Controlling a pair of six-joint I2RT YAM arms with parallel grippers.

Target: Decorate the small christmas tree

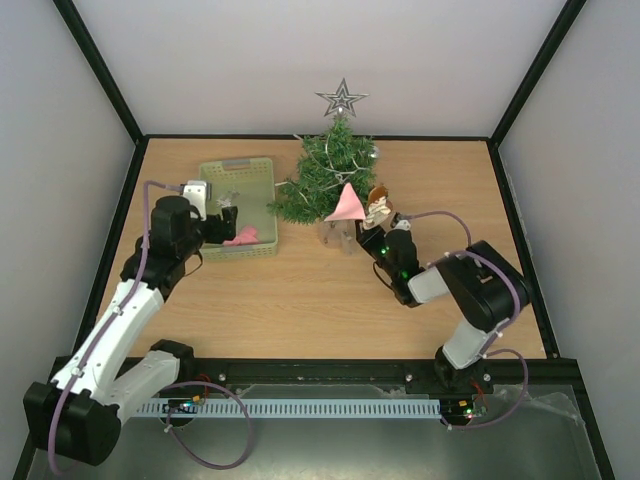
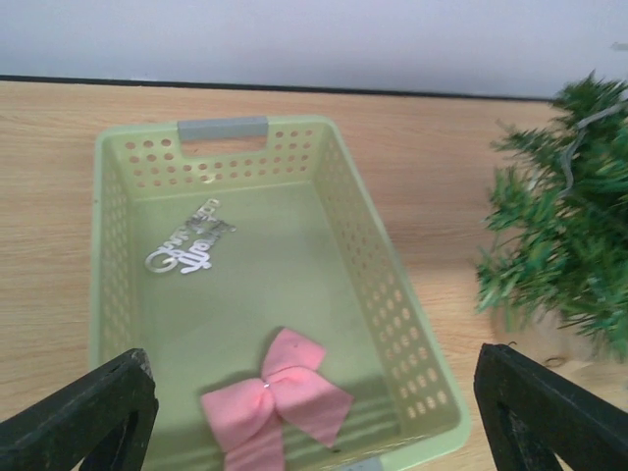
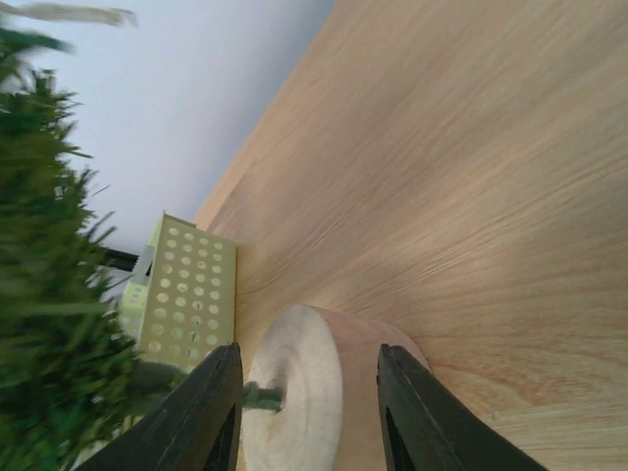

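Note:
The small tree (image 1: 330, 170) carries a star (image 1: 341, 98), a pink ornament (image 1: 346, 205), a brown-and-white ornament (image 1: 378, 205) and a silver ball. My open right gripper (image 1: 365, 228) is low beside the trunk; in the right wrist view its fingers stand apart at the wooden base (image 3: 313, 392) and branches (image 3: 49, 294). My open left gripper (image 1: 222, 222) hangs over the green basket (image 2: 412, 324), nothing between its fingers. In the basket lie a pink bow (image 2: 280, 392) and silver lettering ornaments (image 2: 191, 240).
Bare table (image 1: 290, 310) spreads in front of the tree and basket, and to the tree's right behind the right arm. Walls border the table at back and sides.

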